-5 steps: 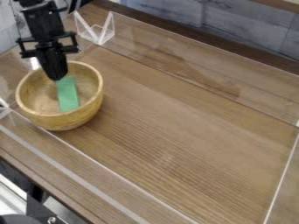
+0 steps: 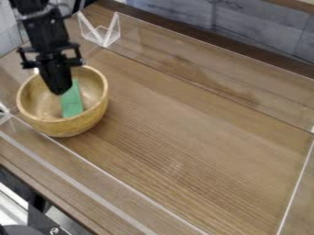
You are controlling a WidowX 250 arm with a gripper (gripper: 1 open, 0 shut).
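A round wooden bowl (image 2: 88,119) sits at the left of the table, with a green block (image 2: 72,103) lying inside it. My dark gripper (image 2: 50,73) is over the bowl's back part, coming from the top left, above the block's upper end. Its fingertips are small and dark; whether they touch the block is hard to tell. Nothing is clearly visible between them.
The wide wooden table (image 2: 208,156) is clear at the centre and right. A clear plastic V-shaped object (image 2: 103,32) stands at the back left, beside the arm. Dark edges border the table at the top right and bottom left.
My gripper has moved slightly down and toward the front over the bowl since about a second ago. The bowl and green block look nearly unmoved.
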